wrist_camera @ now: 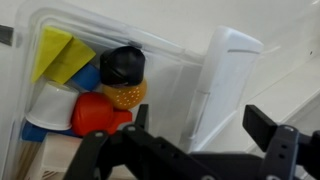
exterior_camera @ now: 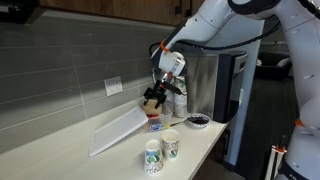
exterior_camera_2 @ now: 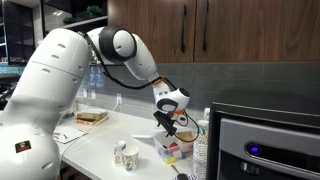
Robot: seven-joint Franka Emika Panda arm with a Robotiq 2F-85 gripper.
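A see-through bin (wrist_camera: 185,75) holds small colourful things: a yellow piece (wrist_camera: 68,60), a black one (wrist_camera: 122,66), an orange one (wrist_camera: 124,95) and a red one (wrist_camera: 92,112). Beside its wall, the raised edge of a white panel (wrist_camera: 225,75) runs up between my spread fingers. My gripper is open, one finger over the bin and the other beyond the panel; contact cannot be made out. In exterior view 1 a white panel (exterior_camera: 118,130) slopes down to the left of the bin, and the gripper (exterior_camera: 153,102) hangs above the bin.
Two patterned cups (exterior_camera: 153,158) stand near the counter's front. A bowl of dark things (exterior_camera: 198,119) sits to the right, with a yellow-handled utensil (exterior_camera: 174,124) nearby. Bare counter (exterior_camera: 60,158) stretches to the left.
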